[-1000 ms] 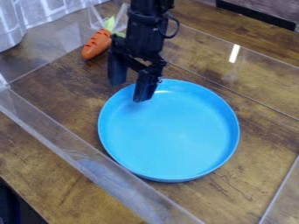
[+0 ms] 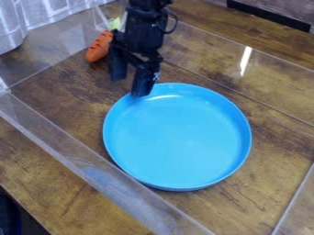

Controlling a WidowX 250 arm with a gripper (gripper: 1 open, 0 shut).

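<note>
My black gripper (image 2: pixel 131 74) hangs above the upper-left rim of a round blue plate (image 2: pixel 178 138), its fingers open. Behind it, to the left, lies an orange carrot (image 2: pixel 98 50) with a pale green top, partly hidden by the arm. Nothing shows between the fingers.
A wooden table (image 2: pixel 263 92) surrounds the plate, with free room to the right and lower left. Clear plastic walls run along the left side and lower left. A dark edge crosses the top right.
The gripper has shifted slightly up and to the left, toward the carrot. The plate has not moved.
</note>
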